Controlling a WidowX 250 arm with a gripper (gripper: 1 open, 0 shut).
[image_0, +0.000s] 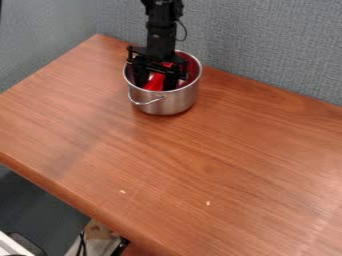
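Note:
A steel pot (166, 100) with a wire handle on its front stands near the back of the wooden table. Inside it are red items (155, 82), partly hidden by my black gripper (156, 72), which reaches down from above into the pot's opening. Whether its fingers are open or shut on something is unclear at this size.
The wooden table (241, 170) is otherwise bare to the front and sides of the pot. A grey padded wall (267, 50) rises behind it. A dark gap with cables lies beyond the table's front left edge.

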